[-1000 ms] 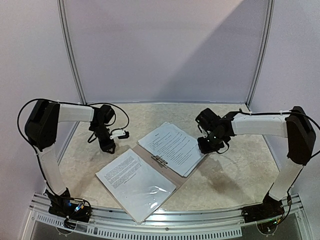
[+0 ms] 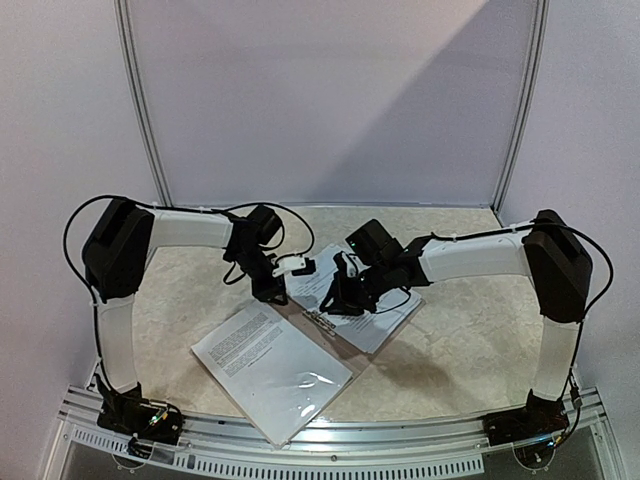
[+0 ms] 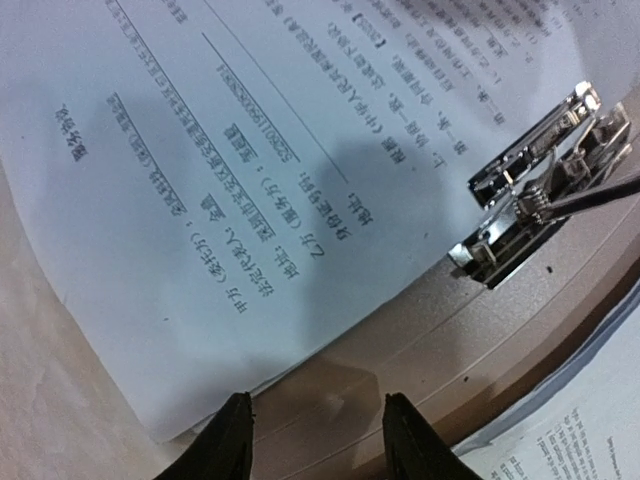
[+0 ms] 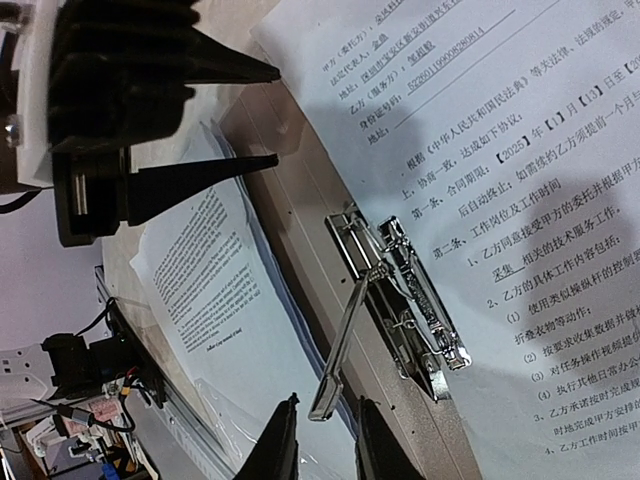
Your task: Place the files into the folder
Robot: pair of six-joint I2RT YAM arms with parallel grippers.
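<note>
The folder lies spread on the table, its brown-grey spine (image 3: 335, 400) showing between two sides. Printed sheets (image 3: 250, 220) rest on its right side, along the metal clip (image 4: 395, 300), whose lever (image 4: 340, 350) sticks up toward the spine. The left side (image 2: 270, 370) carries a printed page under a clear cover. My left gripper is part open above the spine by the sheets' corner, nothing between its fingers. Over the clip's lever hangs my right gripper, its fingers parted; whether they touch the lever, I cannot tell.
Both grippers are close together above the folder; the left one's fingers show in the right wrist view. Bare table (image 2: 460, 340) lies right of the folder. The metal rail (image 2: 400, 432) runs along the front edge, near the folder's lower corner.
My left gripper has travelled right to the folder's spine by the sheets' corner. My right gripper has moved left from the sheets' right edge to the clip. Folder and sheets look unmoved.
</note>
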